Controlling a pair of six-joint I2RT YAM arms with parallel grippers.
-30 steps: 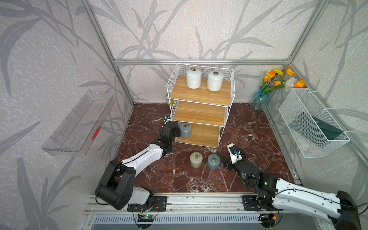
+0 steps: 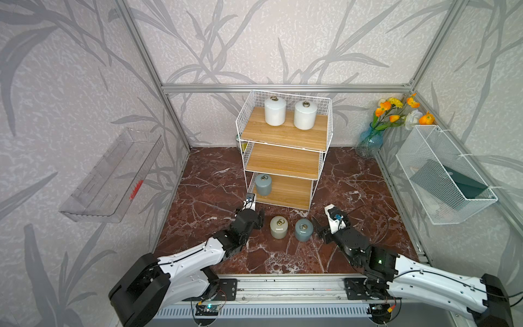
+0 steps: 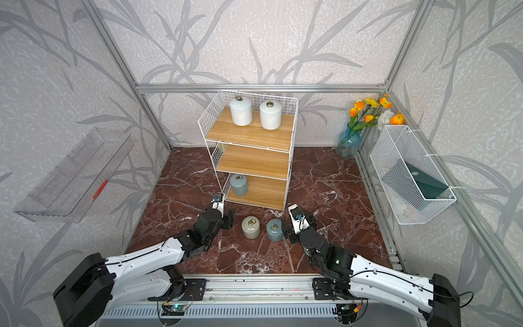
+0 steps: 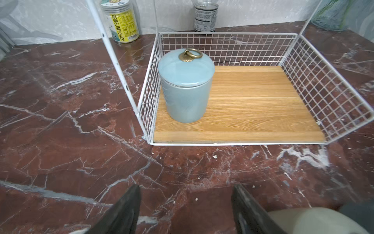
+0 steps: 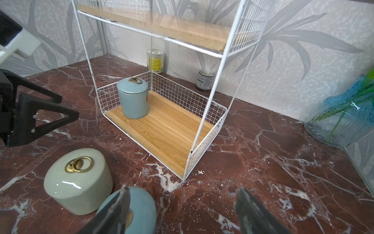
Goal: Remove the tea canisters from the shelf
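Note:
A light-blue canister (image 4: 186,89) with a brass ring stands upright at the left end of the shelf's bottom board (image 4: 249,109). Two white canisters (image 2: 275,111) stand on the top board. In front of the shelf, on the marble table, sit a pale-green canister (image 5: 79,183) and a second blue canister (image 5: 142,210), side by side. My left gripper is open and empty, in front of the bottom board's left end and left of the pale-green canister. My right gripper is open and empty, just right of the blue canister on the table.
The middle board (image 2: 282,159) is bare. Behind the shelf are a yellow-labelled can (image 4: 123,23) and a grey can (image 4: 205,17). A glass vase of flowers (image 2: 370,140) stands at the back right. Table to the shelf's right is clear.
My left arm has drawn back from beside the shelf's lower left, toward the front and slightly right. The right arm and the canisters stay where they were.

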